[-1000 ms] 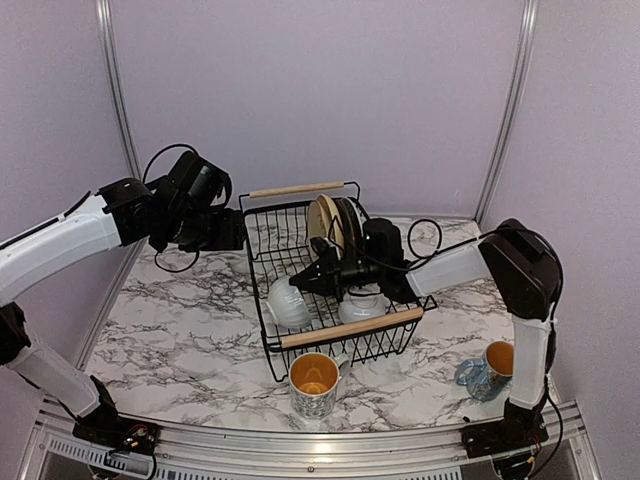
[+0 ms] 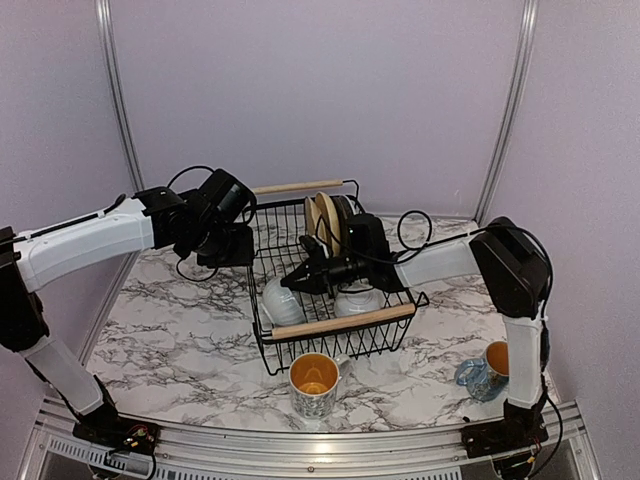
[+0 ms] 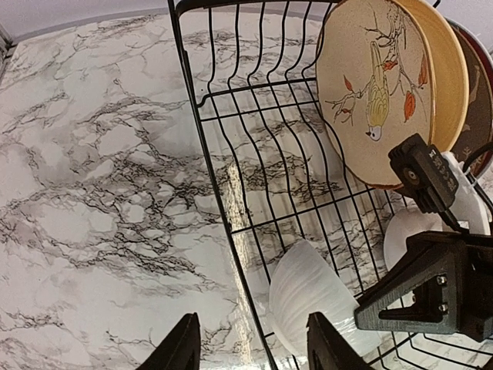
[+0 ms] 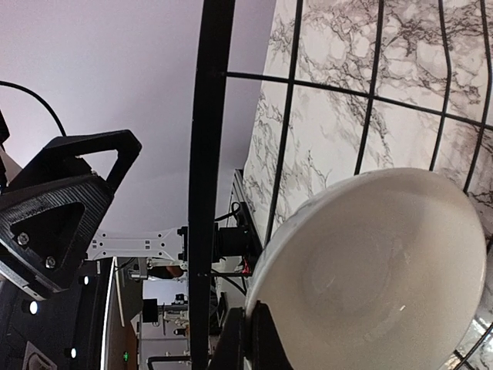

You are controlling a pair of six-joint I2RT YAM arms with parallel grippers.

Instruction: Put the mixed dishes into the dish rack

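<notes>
Inside the black wire dish rack [image 2: 270, 225], a white bowl [image 2: 282, 303] is tilted on its side at the left front. My right gripper is shut on the rim of this bowl, which shows its inside in the right wrist view. A second white bowl [image 2: 358, 300] lies to its right, partly hidden by the right arm. Several plates, the nearest a bird-patterned plate [image 3: 376, 92], stand upright toward the back. Above the rack's left side, my left gripper is part open and empty, with the rack's side wire visible below it.
A patterned mug [image 2: 315, 385] with an orange inside stands just in front of the rack. At the right front, a blue glass mug [image 2: 485, 372], orange inside, lies beside the right arm's base. The marble table is bare left of the rack.
My left arm has moved right and slightly down, toward the rack. The right gripper, the tilted bowl and the rack have shifted slightly left.
</notes>
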